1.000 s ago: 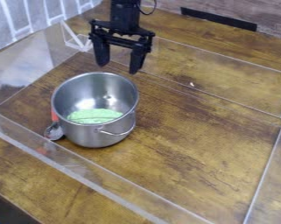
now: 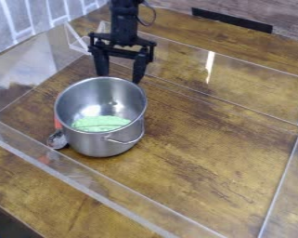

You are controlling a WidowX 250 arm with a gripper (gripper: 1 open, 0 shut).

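Note:
My gripper (image 2: 120, 61) hangs at the top centre of the camera view, a black arm with two fingers pointing down, open, just behind a steel pot (image 2: 119, 138). A pale green oblong object (image 2: 99, 124) lies inside the pot on its bottom. No object shows between the fingers.
A small metal and red item (image 2: 57, 138) sits against the pot's left side, partly hidden. The wooden table (image 2: 219, 158) is bare to the right. Clear panels edge the work area, and a white slatted structure (image 2: 27, 19) stands at the top left.
My gripper has shifted a little to the left over the last second. The pot and the green object have not visibly moved.

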